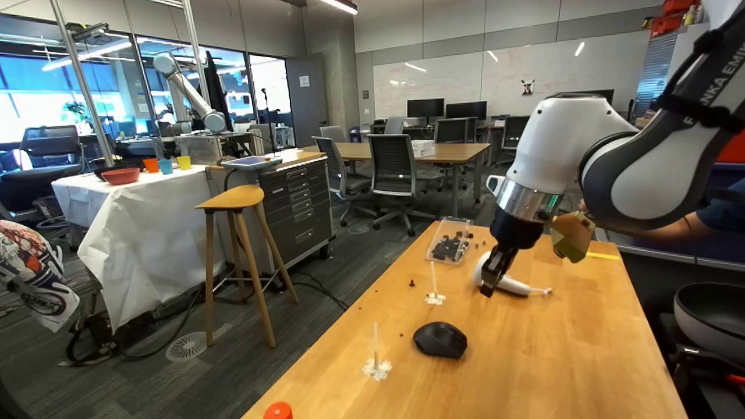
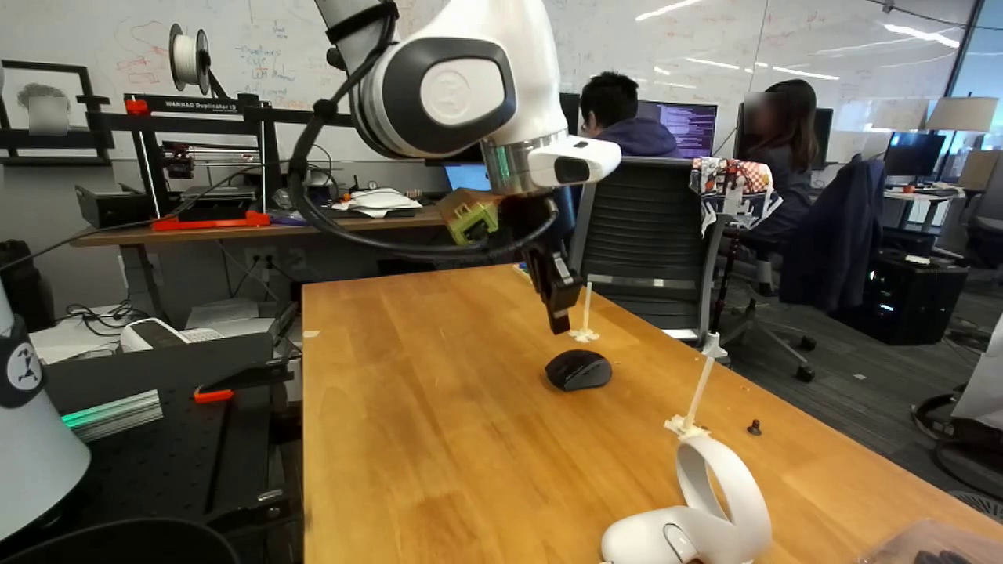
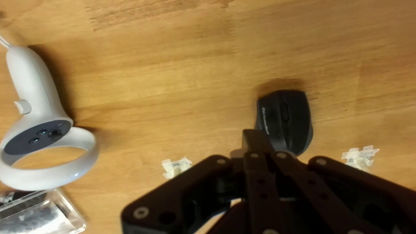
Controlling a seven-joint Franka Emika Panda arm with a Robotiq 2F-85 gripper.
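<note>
My gripper (image 1: pixel 486 290) hangs over the wooden table, its fingers shut together with nothing showing between them. A black computer mouse (image 1: pixel 440 340) rests on the tabletop, apart from the gripper and lower than it. From the wrist, the mouse (image 3: pixel 285 119) appears just beyond my fingertips, which cover a little of its near edge. In exterior view 2 the gripper (image 2: pixel 561 324) is above the table behind the mouse (image 2: pixel 578 370). A white ring-ended controller (image 3: pixel 37 89) lies to the left in the wrist view; in exterior view 1 the gripper partly hides it.
Two thin white sticks, one (image 1: pixel 375 349) near and one (image 1: pixel 433 283) farther off, stand taped upright along the table's edge. A clear box of dark parts (image 1: pixel 450 241) sits at the far end. The table's right side (image 1: pixel 579 342) is mostly bare.
</note>
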